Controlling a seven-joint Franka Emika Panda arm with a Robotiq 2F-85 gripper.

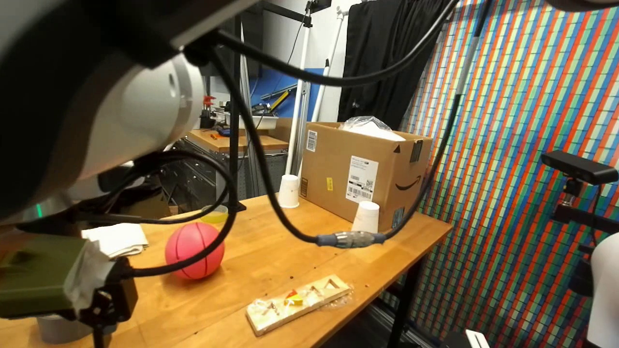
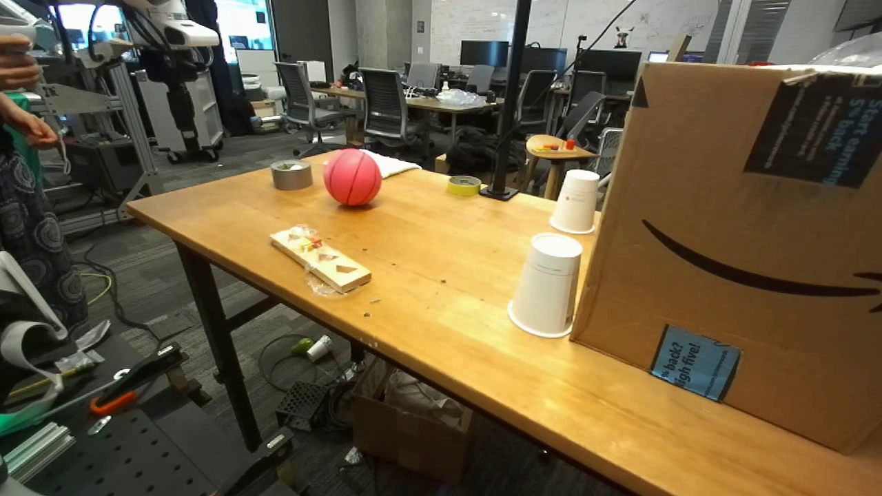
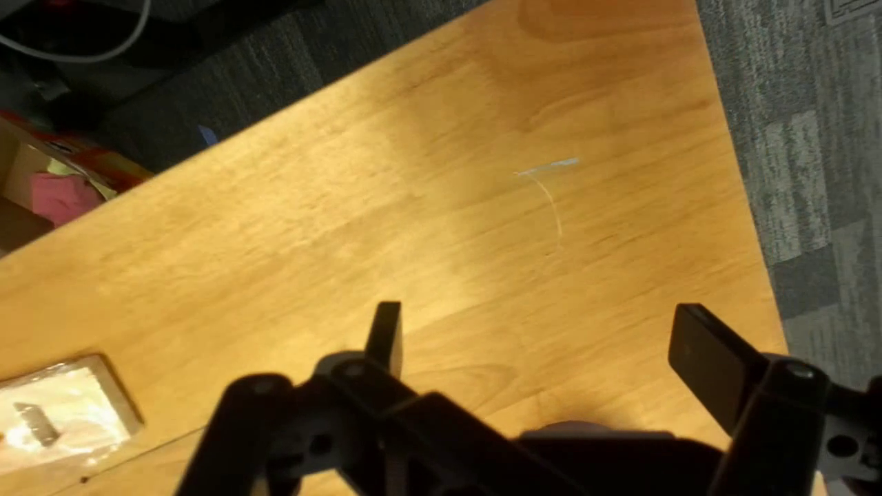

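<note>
My gripper stands open in the wrist view, its two black fingers wide apart above bare wood with nothing between them. Below, the gripper's own body hides part of a dark round edge, likely the grey tape roll. That tape roll lies flat near the far end of the table, left of the pink ball. In exterior view 1 the roll is partly covered by the gripper. A wooden board with triangular cutouts and small coloured pieces lies near the table's long edge, in clear wrapping.
Two upturned white cups stand by the large cardboard box. A yellow tape roll and a white cloth lie towards the back. The table's middle is bare; a hanging cable crosses exterior view 1.
</note>
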